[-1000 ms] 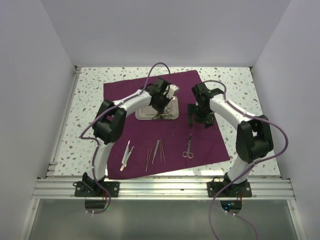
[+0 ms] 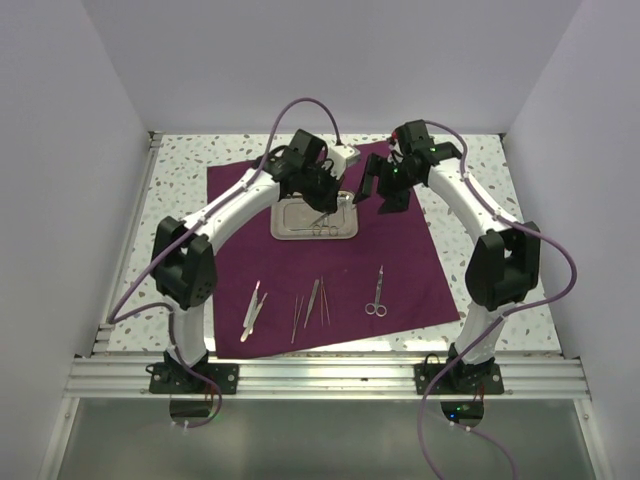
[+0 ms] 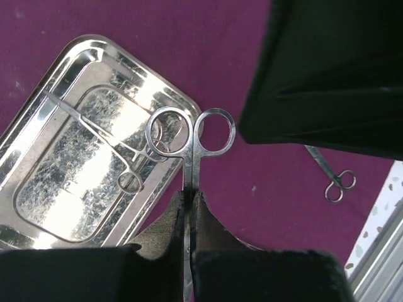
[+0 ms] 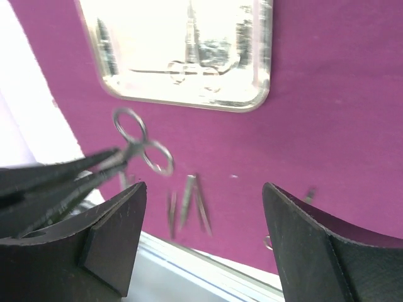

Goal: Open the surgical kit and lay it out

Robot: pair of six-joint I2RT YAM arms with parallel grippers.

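In the left wrist view my left gripper is shut on a ring-handled metal instrument [image 3: 187, 151], its two finger rings pointing outward. That instrument [image 4: 135, 148] also shows in the right wrist view, clear of the tray. The metal tray [image 2: 285, 222] lies on the purple cloth [image 2: 270, 270]; at least one more ring-handled instrument [image 3: 88, 123] rests in it. My right gripper stands open, nothing between its fingers, to the right of the tray and the left gripper in the top view.
Toward the cloth's front lie scissors [image 2: 377, 295] at right, several slim tools [image 2: 312, 300] mid-front and pale-handled tools [image 2: 251, 315] at left. Between tray and these tools the cloth is bare. The two arms are close together above the tray's right side.
My left arm has risen from over the tray, with the instrument. The right gripper has moved back and left from above the scissors, toward the left gripper.
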